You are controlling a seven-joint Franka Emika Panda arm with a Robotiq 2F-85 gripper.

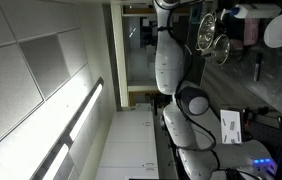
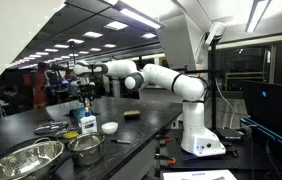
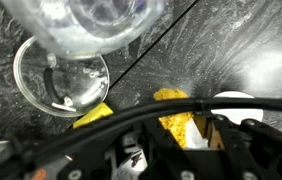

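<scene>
In the wrist view, a crinkled yellow-orange object (image 3: 174, 118), probably a package, sits between the fingers of my gripper. The gripper appears shut on it, though a black cable crosses in front and covers part of the grip. From exterior view 2, the gripper (image 2: 85, 103) is low over the dark table, right above a blue and white item (image 2: 87, 124). Whether that item is the same package, I cannot tell. Exterior view 1 cuts off the gripper beyond its top edge.
Close by stand a metal pot (image 2: 87, 153), a large steel bowl (image 2: 26, 162) and a small white bowl (image 2: 109, 128). A glass lid with a black handle (image 3: 61, 75) and a clear vessel (image 3: 101, 25) are beside the gripper. A yellowish block (image 2: 132, 114) rests farther right, with bare table around it.
</scene>
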